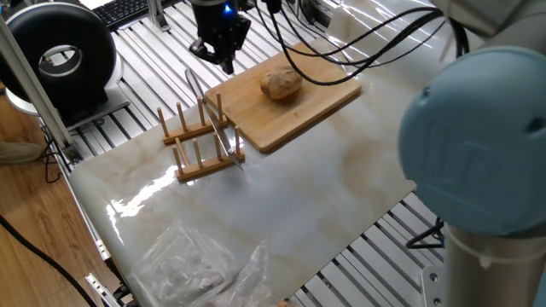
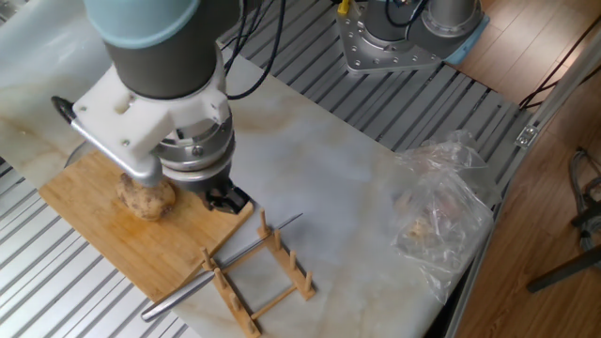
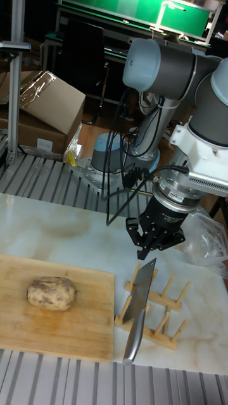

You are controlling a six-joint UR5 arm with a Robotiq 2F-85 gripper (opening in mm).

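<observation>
My black gripper hangs above the work surface, its fingertips close together and nothing visible between them. In exterior view 3 it is just beyond the tip of a knife. The knife has a metal handle and a broad blade, and rests across a wooden peg rack. Its handle sticks out past the rack, over the table's edge side. A brown potato lies on the wooden cutting board, apart from my gripper.
A crumpled clear plastic bag occupies one end of the marble-patterned sheet. Black cables loop from the arm above the board. The sheet beside the rack and board is largely bare.
</observation>
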